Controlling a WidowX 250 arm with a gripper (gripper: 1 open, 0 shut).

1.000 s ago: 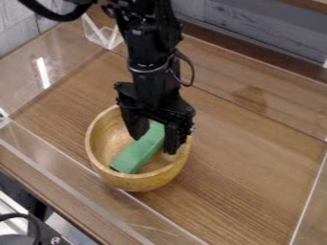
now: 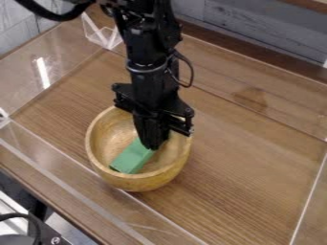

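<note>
A tan bowl (image 2: pixel 171 167) stands on the wooden surface at the lower middle, with a green bar (image 2: pixel 130 157) lying inside it. My black gripper (image 2: pixel 153 134) reaches down from the top over the back of the bowl and covers part of the bar's far end. Its fingertips are dark and overlapping, so I cannot see whether anything is between them.
The wooden table (image 2: pixel 250 182) is clear to the right. A clear plastic piece (image 2: pixel 103 32) sits at the back left. A low wall (image 2: pixel 262 38) runs along the back, and black cables lie at the lower left edge.
My gripper has closed its fingers since a second ago. The green bar remains in the bowl.
</note>
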